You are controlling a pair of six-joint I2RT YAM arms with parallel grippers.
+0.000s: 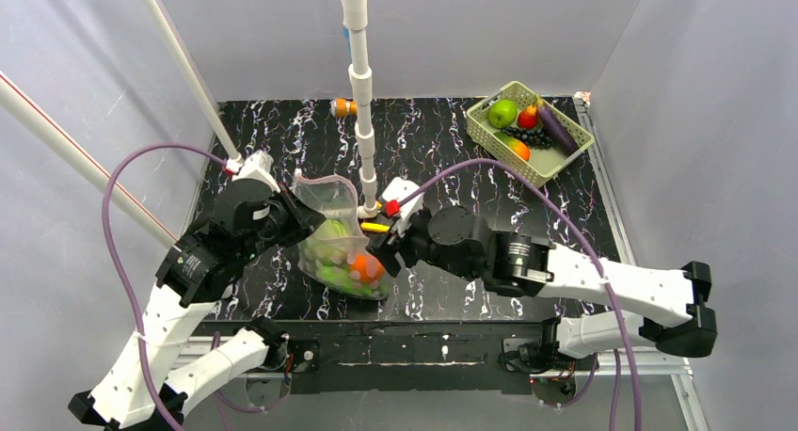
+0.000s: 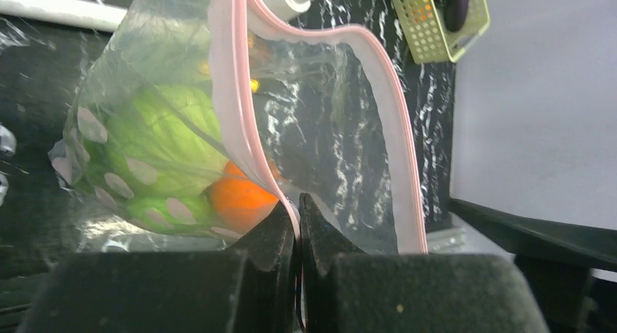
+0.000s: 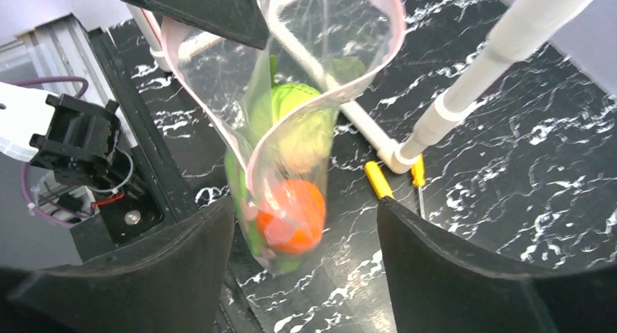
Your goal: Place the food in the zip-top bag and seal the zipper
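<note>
A clear zip top bag (image 1: 327,194) with a pink-edged mouth stands on the dark marbled table, its mouth open. Inside lie a green leafy item (image 2: 156,140) and an orange round item (image 3: 292,215). My left gripper is shut on the bag's rim at one side of the mouth; a fold of the pink edge runs between its fingertips. To the right of the bag, my right gripper stands open, its fingers (image 3: 193,253) apart. The bag shows beyond them, and nothing appears held there.
A light green basket (image 1: 544,172) of fruit and an eggplant sits at the back right. Behind the bag, a white pole (image 1: 362,92) rises close by, with yellow-handled tools (image 3: 378,180) near its base. The table is clear between bag and basket.
</note>
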